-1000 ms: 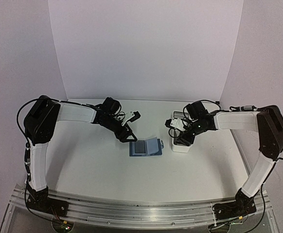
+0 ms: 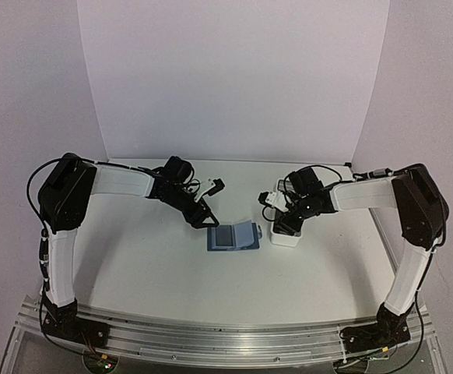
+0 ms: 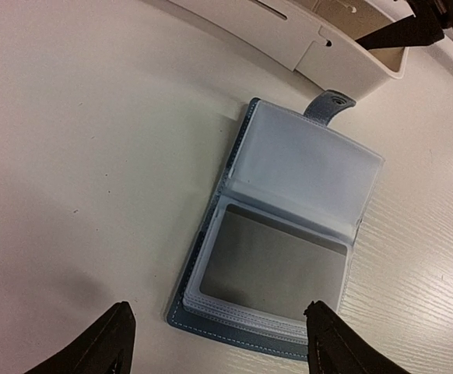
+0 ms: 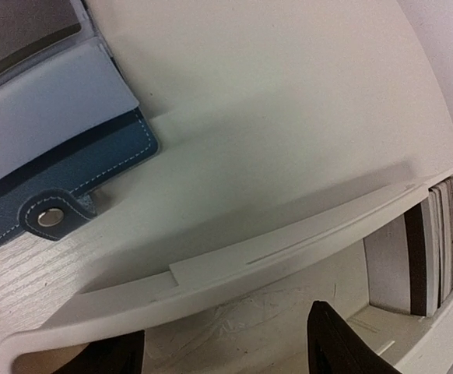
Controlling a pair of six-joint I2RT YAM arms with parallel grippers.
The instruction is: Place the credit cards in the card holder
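The blue card holder lies spread open on the table, its clear sleeves showing and a dark grey panel under one of them. Over its near end in the left wrist view, my left gripper has its fingers apart, nothing between them. A white box stands just right of the holder. Several cards are on edge in one end of it, a dark-striped one facing the empty part. My right gripper is open and reaches into the box, away from the cards.
The holder's snap strap points toward the box, with a small gap between. A rail runs along the front edge. Bare table lies in front of the holder, and the back is clear as well.
My right arm has moved left, and the white box has shifted slightly left with it, closer to the holder. The left arm and the holder look unmoved.
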